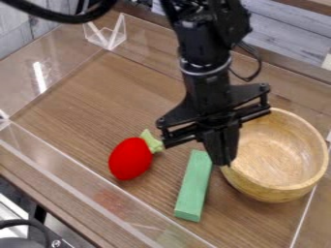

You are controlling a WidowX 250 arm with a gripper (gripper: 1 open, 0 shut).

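Note:
My black gripper (223, 153) points down over the left rim of a round wooden bowl (287, 170) on the right. It is shut, with nothing visible between its fingers, though its tip is partly unclear. A green bar (193, 189) lies on the table just left of the bowl. A red object with a pale green top (131, 158) lies further left.
The wooden table (77, 107) has free room at the back left and middle. A clear plastic piece (106, 29) stands at the back left corner. A cable hangs behind my arm, and dark parts sit beyond the lower left edge.

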